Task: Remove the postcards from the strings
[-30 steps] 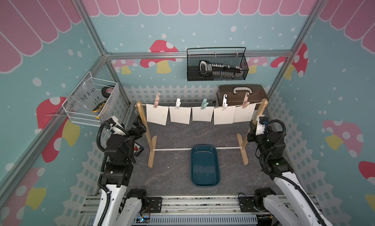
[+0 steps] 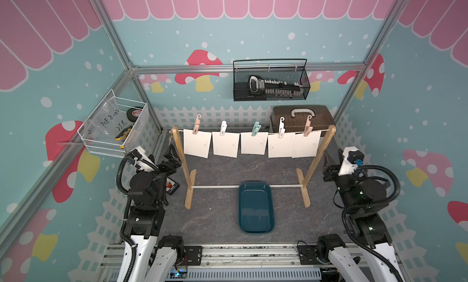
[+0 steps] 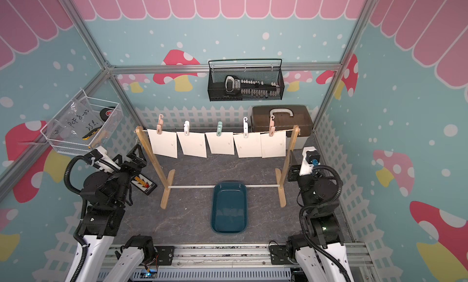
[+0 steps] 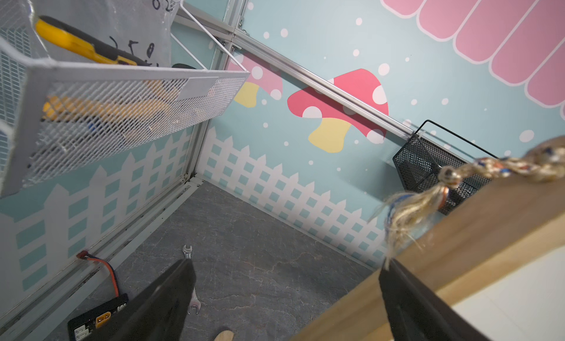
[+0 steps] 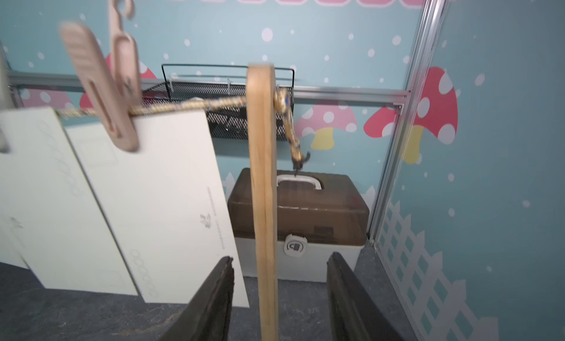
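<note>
Several white cards (image 2: 225, 144) hang in a row from a string between two wooden posts, held by pink, white and green clothespins. The rightmost card (image 5: 170, 205) hangs under a pink clothespin (image 5: 100, 84), left of the right post (image 5: 263, 199). To the right of that post, my right gripper (image 2: 330, 169) stands with its fingers (image 5: 347, 299) apart; only background and the post show between them. At the left post, outside the row of cards, my left gripper is open and empty. A knotted string end (image 4: 406, 217) dangles near its right finger.
An empty teal tray (image 2: 256, 209) lies on the floor in front of the rack, near its white crossbar (image 2: 219, 186). Behind the rack's right side sits a brown-lidded case (image 2: 312, 117). A white wire basket (image 2: 109, 128) hangs by the left arm.
My right gripper has moved right, away from the right post. The rack and cards shifted slightly right early on. The left arm has barely moved.
</note>
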